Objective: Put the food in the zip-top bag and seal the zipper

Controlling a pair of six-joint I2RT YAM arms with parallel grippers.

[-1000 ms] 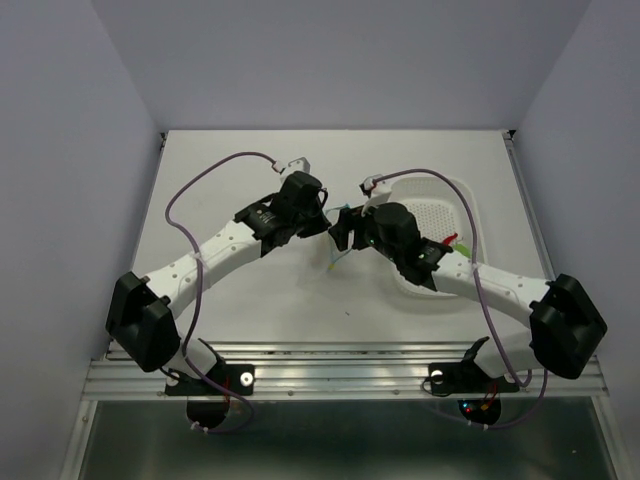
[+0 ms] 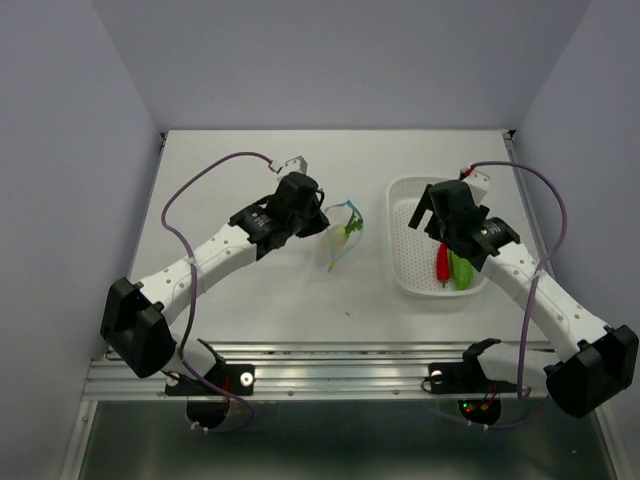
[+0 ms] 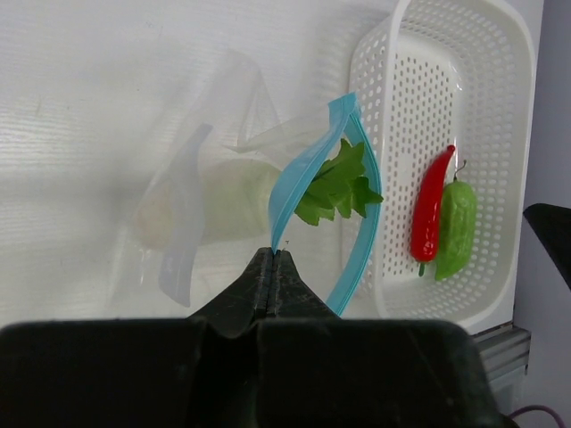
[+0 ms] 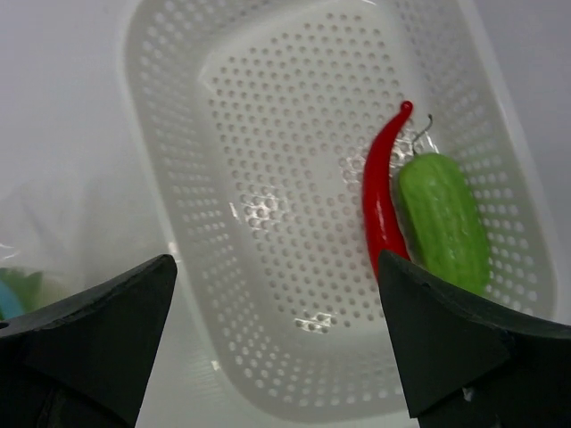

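Observation:
A clear zip bag with a blue rim [image 3: 299,174] lies on the table, its mouth gaping toward the basket. Inside it rests a pale radish [image 3: 236,198], its green leaves [image 3: 339,187] at the opening. My left gripper is shut on the bag's blue rim. Over the basket, my right gripper stands open with nothing between its fingers. Beneath it a red pepper [image 4: 381,192] and a green cucumber [image 4: 443,218] lie side by side in the white basket [image 4: 201,259].
The basket [image 2: 400,215] sits to the right of the bag, its left part empty. Bare table [image 2: 225,180] extends behind and left of the bag. A metal rail [image 2: 330,365] runs along the front edge.
The right gripper has left the bag's mouth, moving right over the basket, and is now empty. The radish has gone deeper into the bag. My left gripper has stayed at the rim.

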